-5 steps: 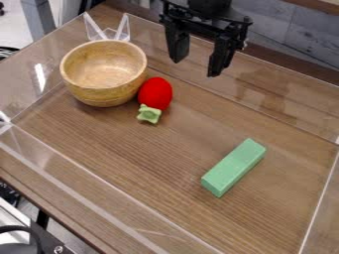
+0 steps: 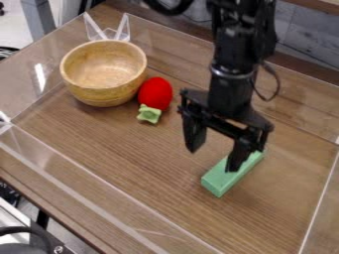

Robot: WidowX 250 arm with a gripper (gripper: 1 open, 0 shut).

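My black gripper (image 2: pixel 212 139) hangs right of centre, open, its fingers pointing down just above and left of a light green bar (image 2: pixel 233 173) on the wooden table (image 2: pixel 106 179). A red oval object (image 2: pixel 157 92) and a small green piece (image 2: pixel 149 114) lie at the middle left, left of the arm.
A yellow wooden bowl (image 2: pixel 106 75) sits at the upper left, with a white object (image 2: pixel 106 28) behind it at the table's back. The front left and right side of the table are otherwise clear.
My gripper has moved from the back of the table down and toward the front, close to the green bar. The objects on the table look unmoved.
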